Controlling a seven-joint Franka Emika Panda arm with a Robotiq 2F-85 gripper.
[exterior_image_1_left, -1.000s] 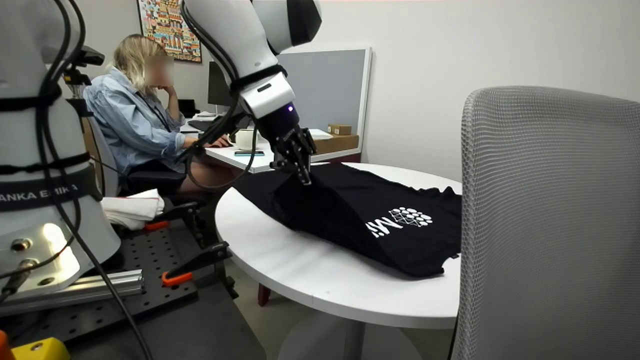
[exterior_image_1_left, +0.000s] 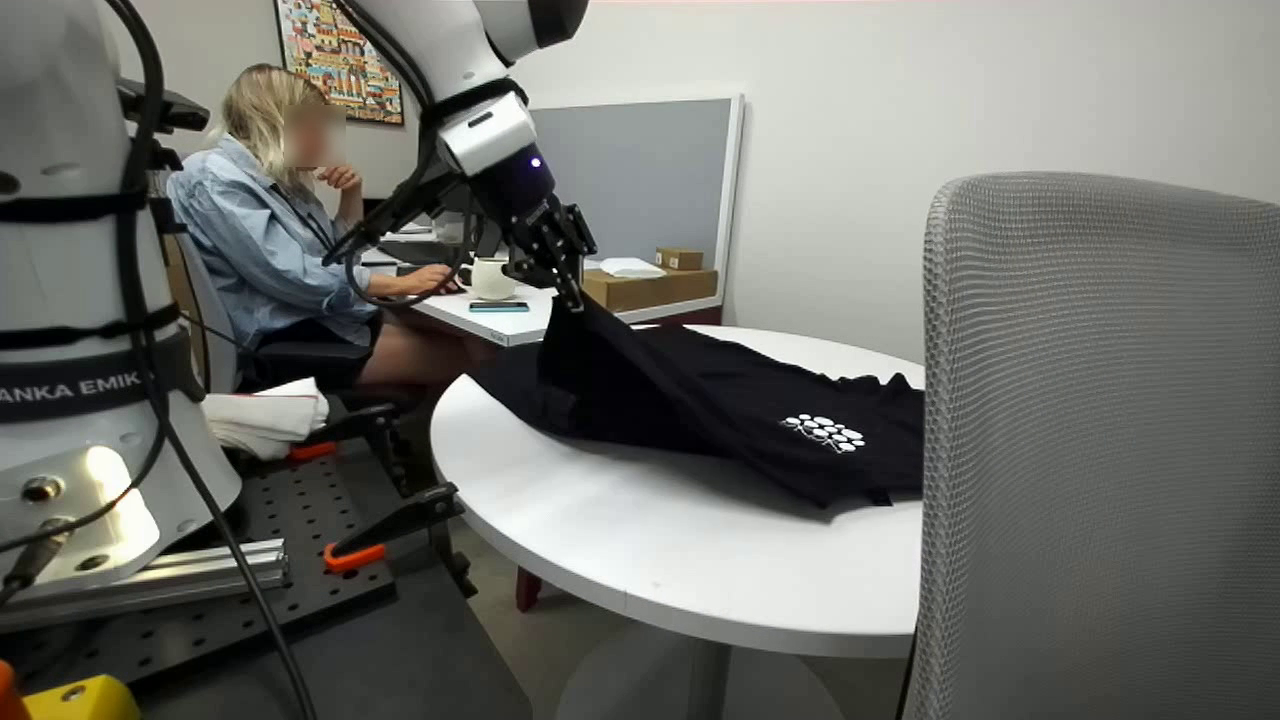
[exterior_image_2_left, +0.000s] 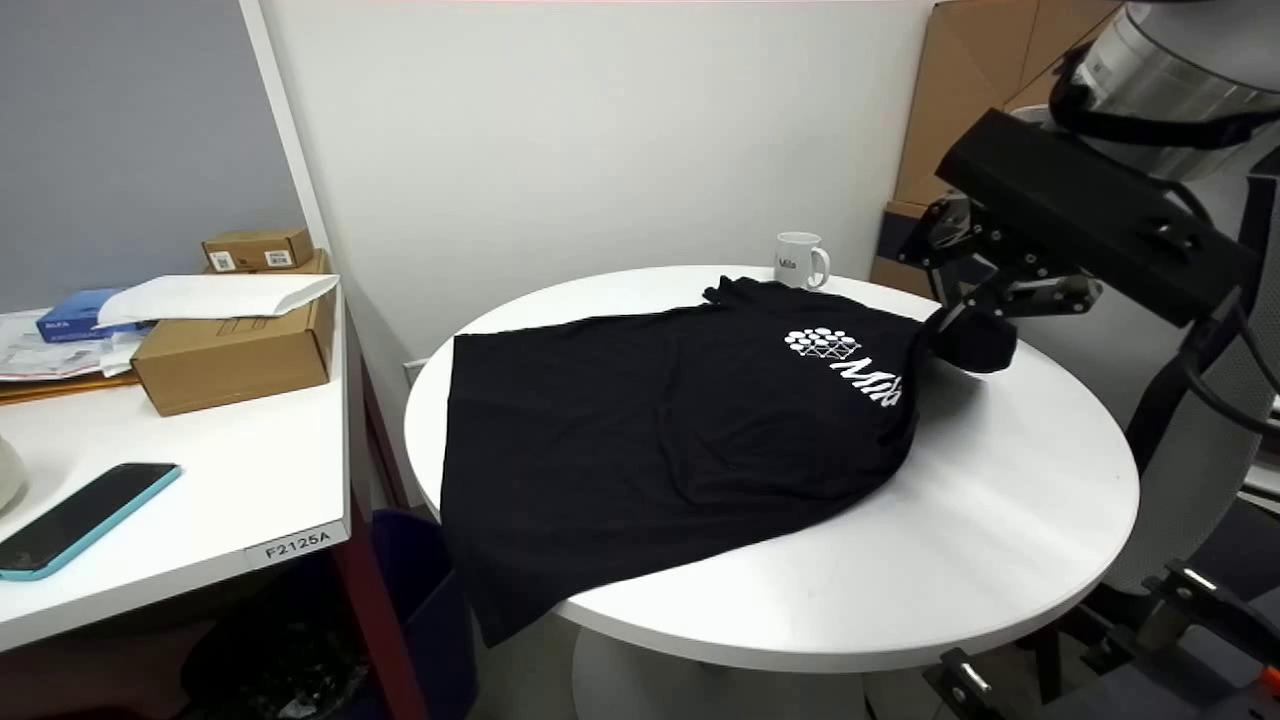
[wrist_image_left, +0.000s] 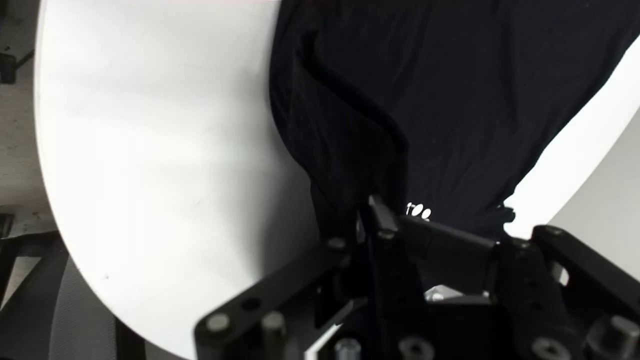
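Observation:
A black T-shirt (exterior_image_1_left: 744, 384) with a white print lies spread over a round white table (exterior_image_1_left: 576, 516). My gripper (exterior_image_1_left: 572, 294) is shut on a part of the shirt and holds it up above the tabletop, so the cloth rises to the fingertips in a slanting fold. Seen from the other side, the shirt (exterior_image_2_left: 564, 444) is mostly flat, one corner hanging over the table edge, and the gripper (exterior_image_2_left: 954, 314) is at its right. In the wrist view, dark cloth (wrist_image_left: 468, 90) runs up to the fingers (wrist_image_left: 384, 219); most of the print is hidden there.
A white mug (exterior_image_2_left: 798, 260) stands at the table's back, close to the shirt. A grey mesh chair (exterior_image_1_left: 1104, 420) blocks part of the table in exterior view 1. Beside the table is a desk with boxes (exterior_image_2_left: 240, 360) and a phone (exterior_image_2_left: 84, 516). A person sits at that desk.
My gripper has risen and moved left in exterior view 1, drawing the held cloth higher.

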